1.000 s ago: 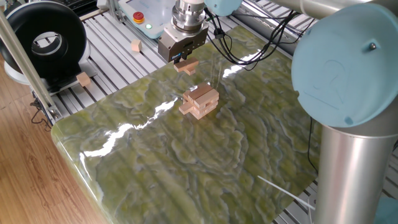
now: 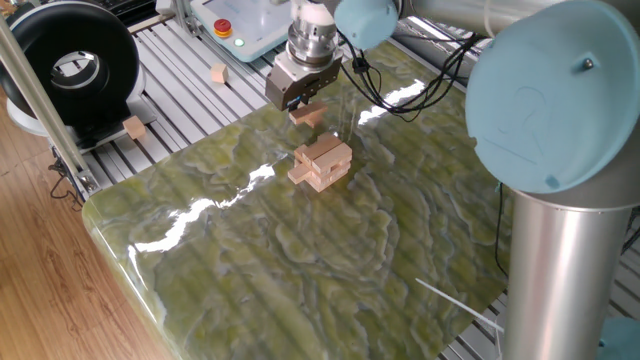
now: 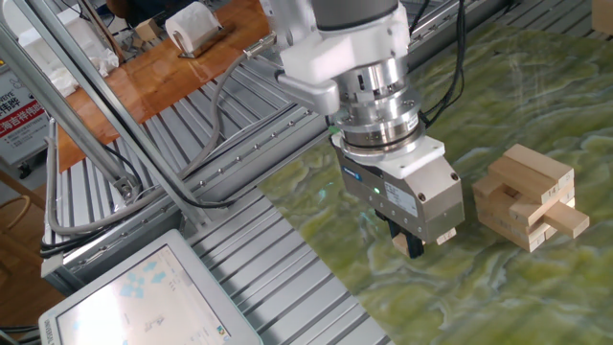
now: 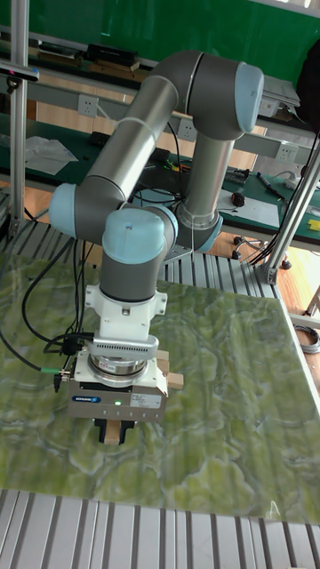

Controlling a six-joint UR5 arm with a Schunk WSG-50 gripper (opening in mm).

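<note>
My gripper point(image 2: 296, 104) hangs low over the green marbled tabletop, on the pendant side of a small wooden stack point(image 2: 322, 164). A pale wooden block point(image 2: 310, 111) is between its black fingers point(image 3: 414, 245); in exterior view 3 wood point(image 4: 113, 432) shows between the two fingers. Another bit of wood shows just under that block, and whether it is a separate piece cannot be made out. The stack point(image 3: 525, 196) has crossed layers, with one block jutting out at its side. It stands apart from the gripper.
Two loose blocks point(image 2: 219, 73) point(image 2: 134, 127) lie on the slatted metal bed outside the green top point(image 2: 230, 280). The teach pendant point(image 3: 153, 297) lies near the gripper. Cables point(image 2: 420, 95) loop behind the wrist. The front of the green top is mostly clear.
In exterior view 1 my gripper and the block at its fingers have shifted a little right and down, nearer the stack. The stack has stayed put.
</note>
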